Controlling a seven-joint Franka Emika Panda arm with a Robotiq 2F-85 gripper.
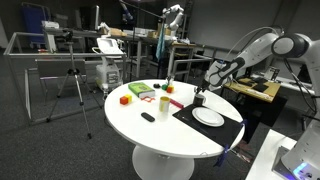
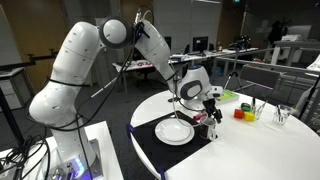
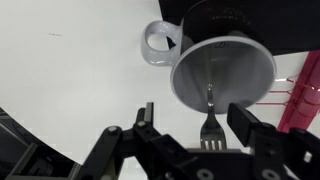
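Note:
A dark mug with a pale grey inside stands upright at the edge of the black mat. A metal fork leans in it, its tines sticking out past the rim towards the camera. In the wrist view my gripper is over the mug's near rim with its fingers apart. The fork shows in the gap between them, nearer the right finger; whether either pad touches it cannot be told. From outside, the mug sits just under the arm's end, where the fingers are too small to make out.
A white plate lies on the mat beside the mug. A red object lies to the mug's right in the wrist view. A yellow cup, a green book and small coloured blocks stand elsewhere on the round white table.

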